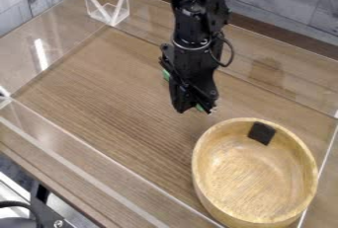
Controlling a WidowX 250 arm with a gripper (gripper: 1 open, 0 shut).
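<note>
The black robot arm [196, 44] reaches down from the top to the middle of the wooden table. Its gripper [187, 101] is low over the tabletop, above and left of a tan round bowl. A green object [203, 108] shows partly beside and behind the fingers, mostly hidden by them; whether anything is between the fingers cannot be made out. The fingers look close together.
The tan bowl [251, 188], with a black block [263, 132] at its upper rim, fills the lower right. A clear plastic stand [109, 5] is at the back left. The front left of the table is clear.
</note>
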